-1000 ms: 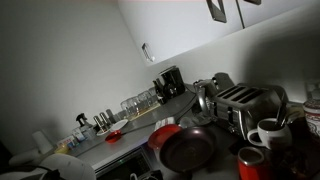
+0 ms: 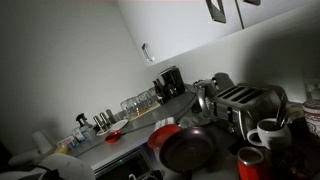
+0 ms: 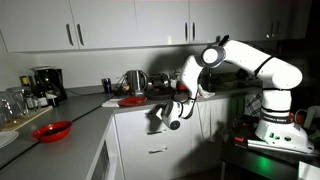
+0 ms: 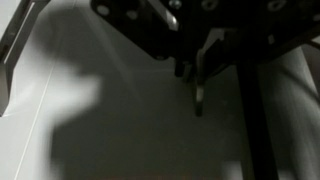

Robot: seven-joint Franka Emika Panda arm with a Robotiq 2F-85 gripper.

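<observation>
At a white drawer front [image 3: 135, 135] below the counter, my gripper [image 3: 160, 121] reaches down from the arm. In the wrist view the dark gripper is at the top, close to the white panel [image 4: 130, 130]. A curved metal piece [image 4: 199, 98] shows at its fingers and looks like the end of a drawer handle; the gripper appears shut on it. The contact is dark and partly hidden. Another metal handle [image 4: 12, 50] stands at the left edge of this view. A lower drawer handle [image 3: 158, 151] is below the gripper.
On the counter stand a dark pan [image 2: 187, 149], a red plate [image 2: 163, 134], a toaster [image 2: 248, 107], a white mug [image 2: 271, 133] and a red can [image 2: 251, 163]. A red bowl [image 3: 52, 131] sits at the left. The floor [image 3: 200, 168] before the drawers looks clear.
</observation>
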